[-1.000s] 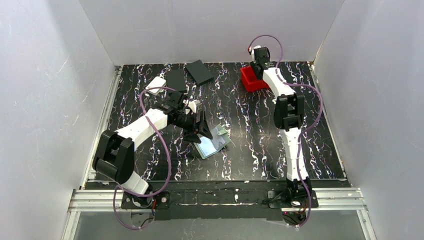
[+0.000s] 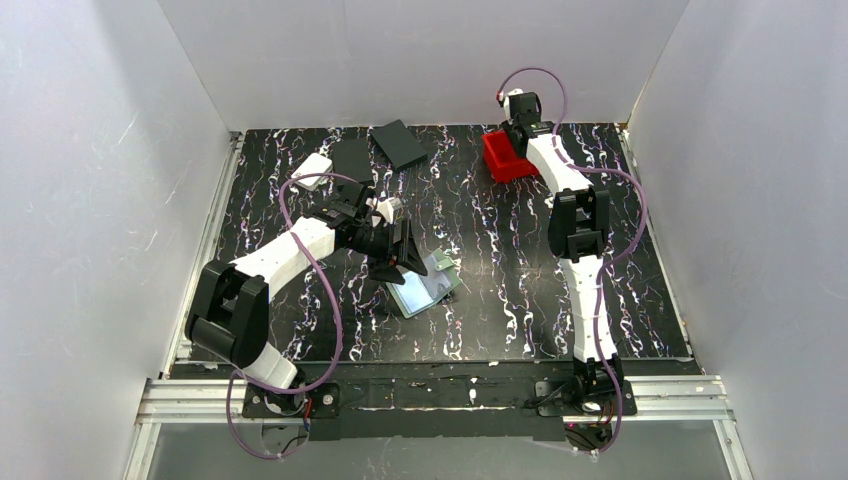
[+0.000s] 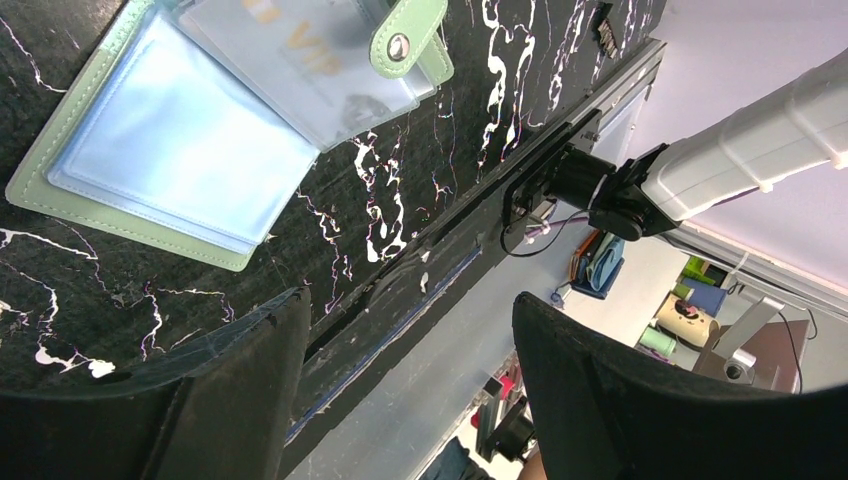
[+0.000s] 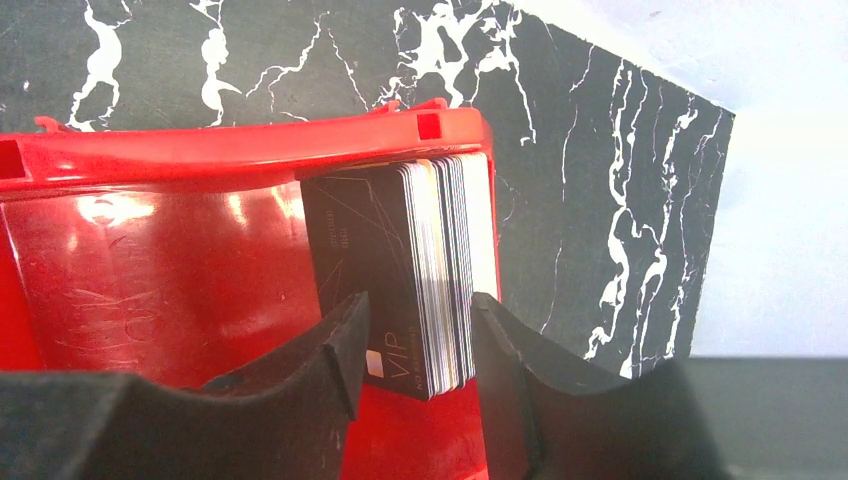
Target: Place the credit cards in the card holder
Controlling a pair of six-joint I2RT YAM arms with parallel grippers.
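A green-edged card holder (image 3: 150, 235) with clear sleeves and a snap tab lies spread on the table; orange VIP lettering shows through one sleeve (image 3: 320, 70). Above and beside it my left gripper is open, nothing between its fingers. At the back of the table stands a red box (image 2: 505, 172). In it, against its right side in the right wrist view, a stack of cards (image 4: 437, 270) stands on edge, a black VIP card (image 4: 365, 270) on its face. My right gripper is partly open, its fingers on either side of the stack; contact cannot be made out.
Two dark flat pieces (image 2: 400, 146) and a white object (image 2: 313, 171) lie at the back left. The box's left part is empty. Bare table stretches between the holder and the box. Walls close in at the back and sides.
The red box has shifted very slightly to the right under my right gripper. The left arm and the holder look unchanged.
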